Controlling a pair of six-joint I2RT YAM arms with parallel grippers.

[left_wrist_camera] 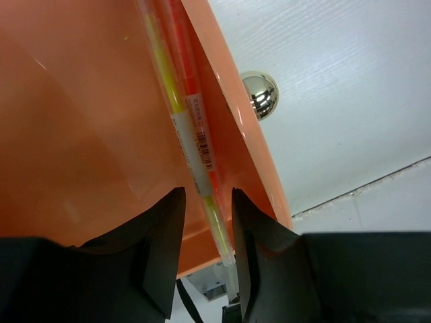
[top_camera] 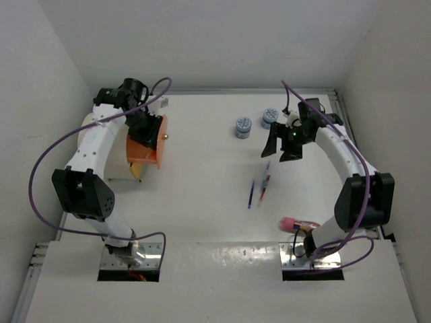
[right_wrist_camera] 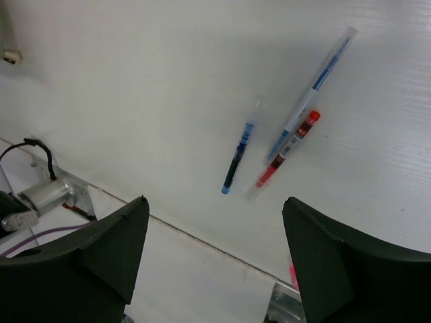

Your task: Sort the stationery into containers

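Observation:
An orange drawer (top_camera: 159, 151) with a round knob stands pulled out of a cabinet (top_camera: 118, 155) at the left. My left gripper is over it, open, its fingertips either side of a yellow highlighter-like pen (left_wrist_camera: 173, 94); a red pen (left_wrist_camera: 190, 81) lies alongside, against the drawer wall. My right gripper hangs open above the right side of the table. Below it lie a dark blue pen (right_wrist_camera: 237, 158), a light blue pen (right_wrist_camera: 302, 104) and a red pen (right_wrist_camera: 293, 145).
Two grey-blue round containers (top_camera: 244, 126) (top_camera: 270, 117) stand at the back right. A pink cylinder (top_camera: 296, 225) lies at the front right. The middle of the table is clear.

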